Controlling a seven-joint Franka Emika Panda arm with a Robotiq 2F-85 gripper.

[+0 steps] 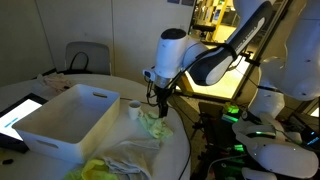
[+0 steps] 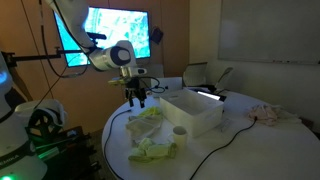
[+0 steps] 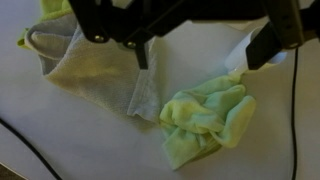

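A light green cloth (image 1: 155,124) lies crumpled on the white table; in the wrist view the same green cloth (image 3: 207,118) sits just beyond the fingertips, toward the lower middle. My gripper (image 1: 157,99) hangs over the table, pointing down. Its fingers stand wide apart in the wrist view, with nothing held between the fingers. Beside the green cloth is a grey cloth (image 3: 95,70), and past it a yellow-green cloth (image 1: 98,170). A white cup (image 2: 180,136) stands close to the green cloth.
An empty-looking white bin (image 2: 192,112) takes up the table beyond the cup. A dark cable (image 2: 208,156) runs across the tabletop. Near the bin are a screen-like device (image 1: 18,110) and a bag (image 1: 82,70). Much of the table (image 2: 255,150) is bare.
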